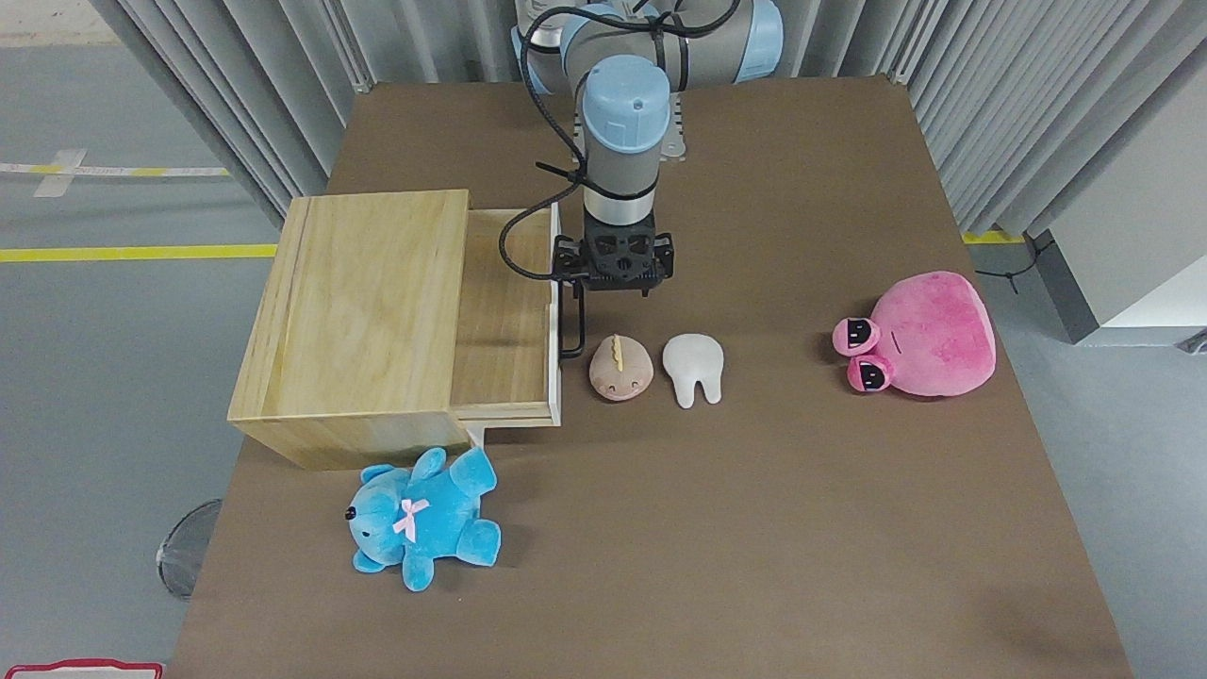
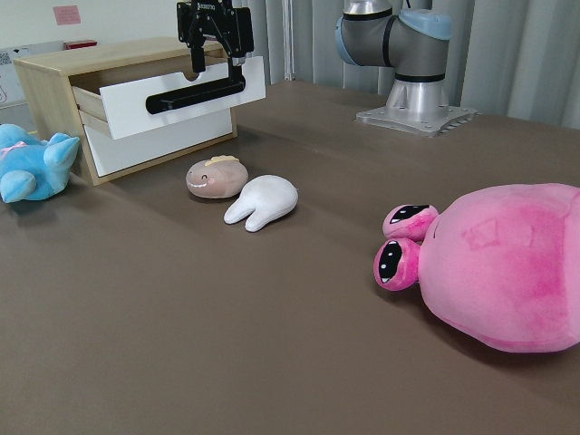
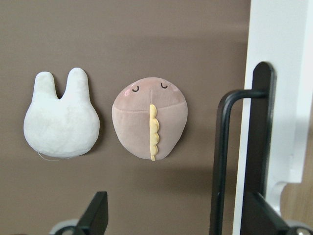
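Note:
A wooden cabinet (image 1: 345,306) stands at the left with its top drawer (image 1: 501,332) pulled out. The drawer's black handle (image 3: 220,166) is on its white front. My gripper (image 1: 614,272) is over the drawer front at the handle; in the wrist view its two fingers (image 3: 94,215) are spread apart at the bottom, the right one in front of the handle's plate. A beige plush ball (image 3: 134,122) with a yellow crest and a white tooth plush (image 3: 60,122) lie on the table beside the drawer.
A blue teddy bear (image 1: 436,521) lies below the cabinet. A pink plush (image 1: 930,338) lies at the right. The front of the brown table (image 1: 792,543) is clear.

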